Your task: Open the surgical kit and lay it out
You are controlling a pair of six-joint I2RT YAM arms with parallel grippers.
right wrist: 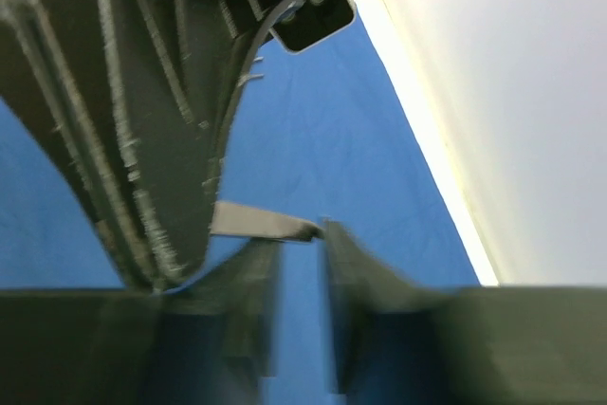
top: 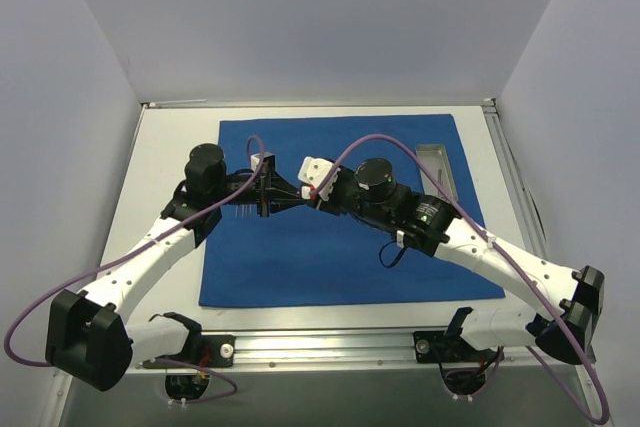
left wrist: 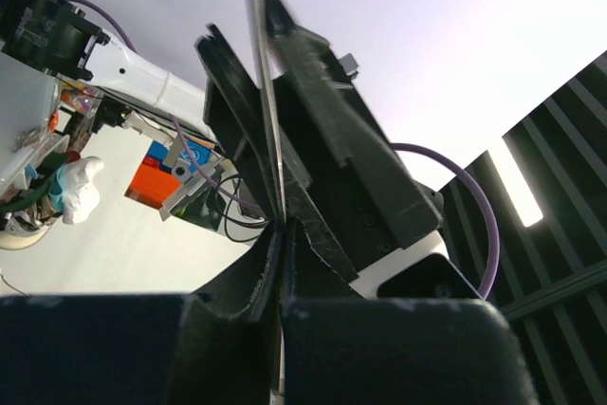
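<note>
A thin metal instrument (left wrist: 272, 130) stands out from my left gripper, which is shut on its lower end. In the left wrist view, the dark fingers (left wrist: 337, 125) of my right gripper lie on both sides of the instrument's upper part. The right wrist view shows the flat instrument (right wrist: 261, 222) reaching from the left gripper's dark finger toward the gap of my right gripper, whose blurred fingers stand part open. Whether they touch it, I cannot tell. From the top, both grippers meet above the blue cloth (top: 300, 272), hiding the instrument.
A metal tray (top: 436, 169) with something thin in it rests at the cloth's right side. Several slim instruments (top: 244, 211) lie on the cloth beneath the left arm. The front and back middle of the cloth are clear.
</note>
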